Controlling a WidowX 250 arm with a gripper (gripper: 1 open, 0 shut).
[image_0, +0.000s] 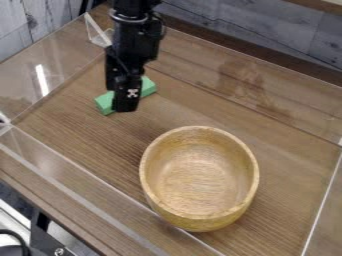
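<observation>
My black gripper (127, 90) reaches down from the top over a green block (110, 103) on the wooden table, left of centre. Its fingers are open, one each side near the block's upper part; whether they touch it I cannot tell. Part of the block is hidden behind the gripper.
A large tan bowl (199, 177) sits at the lower right. The right side of the table (267, 80) is otherwise clear wood. A white wire-like object stands at the top left edge, and cables lie off the table at the lower left.
</observation>
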